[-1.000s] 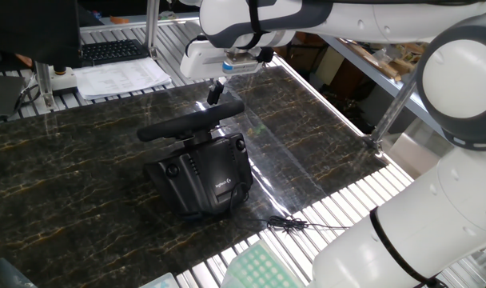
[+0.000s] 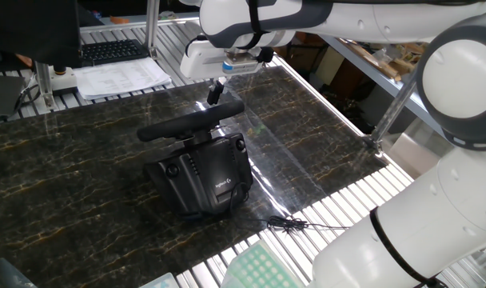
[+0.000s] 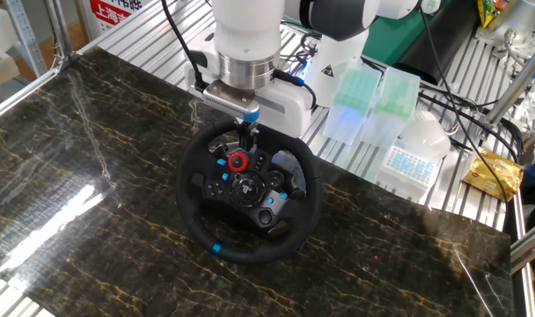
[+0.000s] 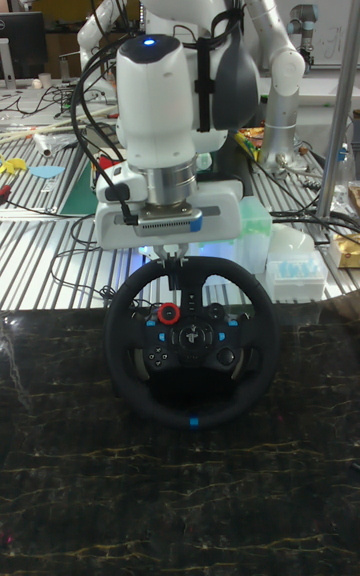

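Note:
A black steering wheel [image 3: 306,216] with blue marks and a red dial [image 3: 238,161] stands on the dark marbled surface. In exterior view 1 its black base [image 2: 209,178] shows from behind, below the tilted rim [image 2: 179,126]. My gripper [image 3: 245,143] points down at the wheel's face, by the upper rim and close to the red dial. Its dark fingers [image 2: 216,92] stand close together, and nothing shows between them. In exterior view 3 the gripper [image 4: 175,286] overlaps the top of the rim. Whether the fingertips touch the wheel is hidden.
A black cable [image 2: 287,223] trails from the base over the slatted metal. Clear plastic boxes [image 3: 354,101] and a white rack [image 3: 408,172] stand beside the arm's base. Papers [image 2: 119,78] lie at the far edge. Marbled surface around the wheel is clear.

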